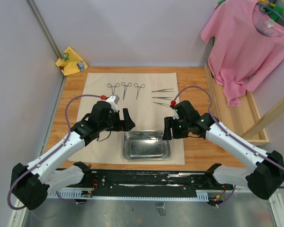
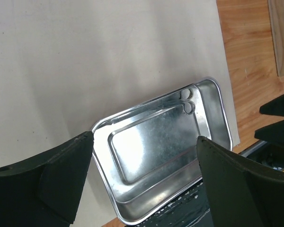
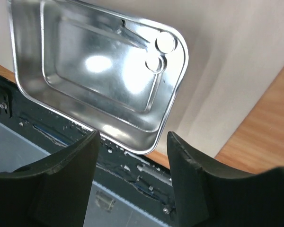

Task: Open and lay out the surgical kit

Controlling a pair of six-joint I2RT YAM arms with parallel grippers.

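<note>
The steel tray [image 1: 146, 151] lies on the beige sheet [image 1: 99, 146] near the front edge, empty apart from shiny round shapes at its right end, unclear in detail. Behind it lie several scissor-like instruments [image 1: 124, 87] in a row and several thin tweezer-like instruments [image 1: 163, 90] to their right. My left gripper [image 1: 127, 120] hangs open above the sheet by the tray's back left, nothing between its fingers. My right gripper is open above the tray's right end, with nothing held; its fingers frame the tray's front right corner in the right wrist view.
A wooden frame [image 1: 251, 135] with a hanging pink shirt [image 1: 241, 47] stands at the right. A yellow cloth [image 1: 73, 64] sits at the back left corner. The middle of the sheet is largely clear.
</note>
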